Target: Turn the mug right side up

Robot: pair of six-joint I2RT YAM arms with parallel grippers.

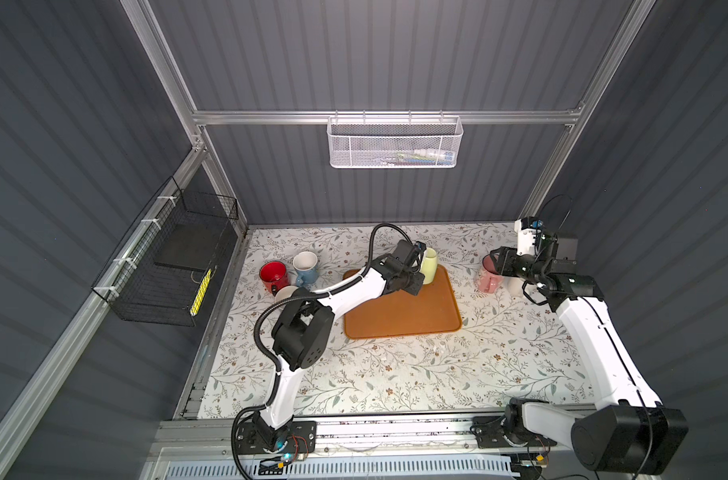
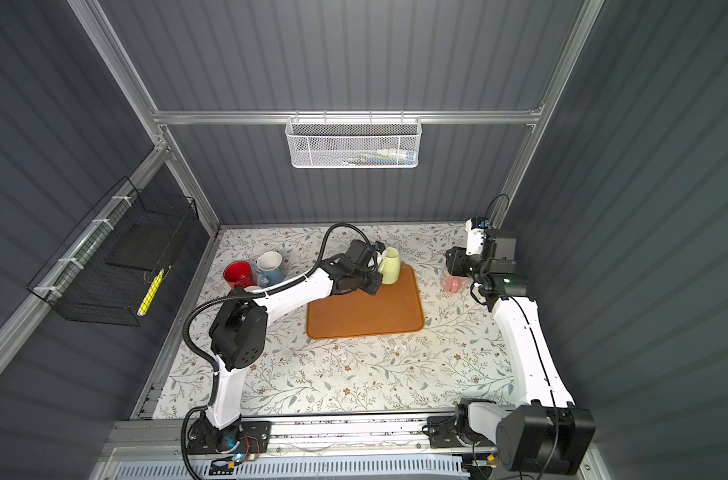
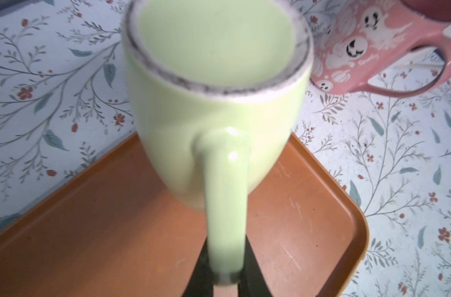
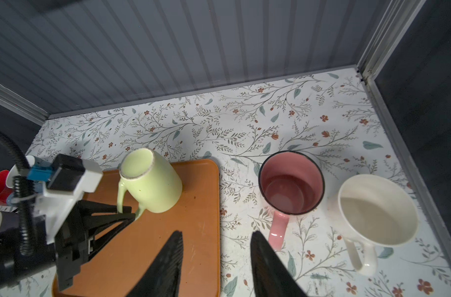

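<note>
In the right wrist view the pale green mug [image 4: 158, 185] is tilted, its rim facing up and to the left, and appears raised off the orange tray [image 4: 190, 242]. My left gripper is shut on the mug's handle [image 3: 227, 208]. Looking from the left wrist, the mug's open rim is at the top and its base narrows down over the tray. My right gripper hangs at the right of the table with its fingers [image 4: 168, 267] apart and nothing between them. The mug's underside is hidden.
A pink mug [image 4: 290, 185] and a cream mug [image 4: 376, 210] stand right of the tray, close to my right gripper. On the left are a red mug [image 1: 273, 274] and a blue one [image 1: 305, 265]. Bare cloth [image 1: 395, 376] lies in front of the tray.
</note>
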